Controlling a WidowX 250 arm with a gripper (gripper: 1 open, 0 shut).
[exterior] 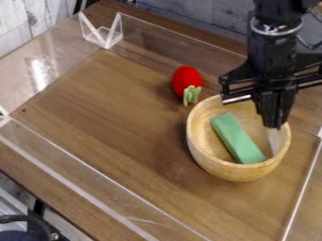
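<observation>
A wide wooden bowl (pixel 214 160) sits on the right of the wooden table, with a green bar (pixel 236 139) lying inside it. My dark gripper (pixel 273 125) reaches down from the upper right over the bowl's back right part, its fingers low near the bar's right side and just above a pale object in the bowl. The gripper looks shut; I see nothing held in it. A red object with green leaves (pixel 187 82) lies just behind and left of the bowl.
Clear low barriers line the table (pixel 101 122) along its sides, with a clear bracket (pixel 104 31) at the back left. The left and front of the table are free.
</observation>
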